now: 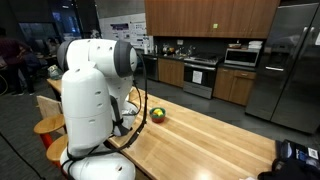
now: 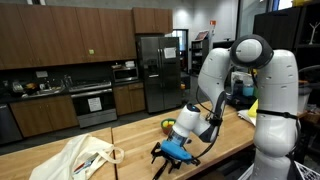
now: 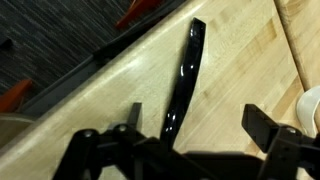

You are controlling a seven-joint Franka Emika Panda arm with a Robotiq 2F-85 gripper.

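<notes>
In the wrist view a long, glossy black object (image 3: 185,83) lies on the pale wooden table, slanting near the table's edge. Its lower end runs down toward the space between my fingers. My gripper is open over it, one black finger on either side, with nothing held. Exterior view 2 has the gripper (image 2: 172,153) low over the near part of the table. From exterior view 1 the white arm (image 1: 95,95) hides much of the gripper.
A bowl of colourful items (image 1: 158,115) stands on the table beyond the arm. White cloth (image 2: 82,155) lies at the left in exterior view 2. Part of a white round thing (image 3: 308,110) shows at the wrist view's right edge. The table's middle (image 1: 200,135) is clear.
</notes>
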